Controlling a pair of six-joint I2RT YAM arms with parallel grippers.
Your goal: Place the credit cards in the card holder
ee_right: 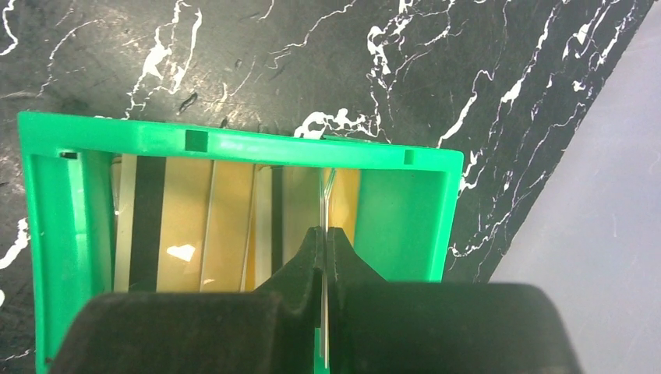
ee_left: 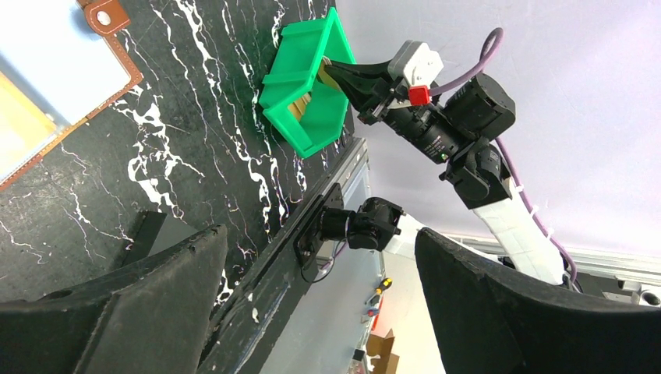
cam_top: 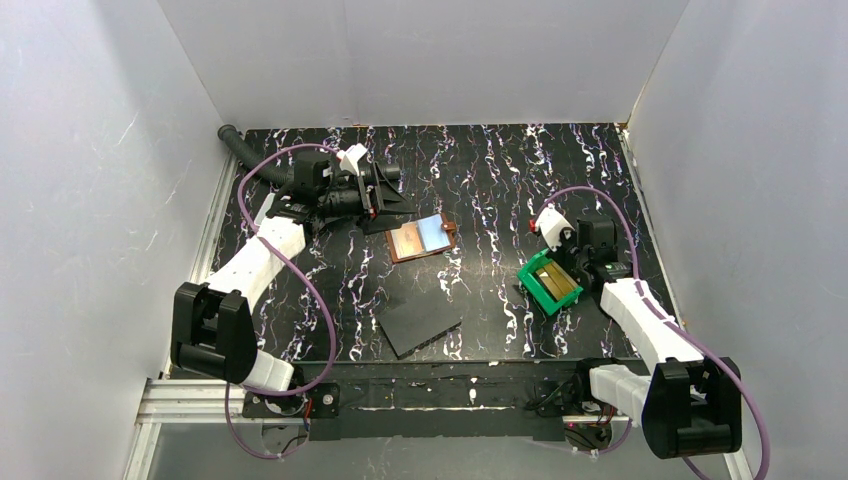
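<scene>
In the right wrist view my right gripper is shut on a thin card (ee_right: 324, 265), seen edge-on between the fingertips, inside the green box (ee_right: 234, 144). More cards (ee_right: 183, 226) stand upright to the left of it, gold and tan, some with a dark stripe. From above, the open card holder (cam_top: 433, 233) lies mid-table, brown-edged with a tan half and a pale blue half. My left gripper is open above the table, left of the holder in the top view, with nothing between its fingers.
A dark grey flat block (cam_top: 420, 322) lies near the front edge. Behind the left arm runs a black tube (cam_top: 240, 148). Grey walls close in the sides and back. The tabletop between the holder and the green box is clear.
</scene>
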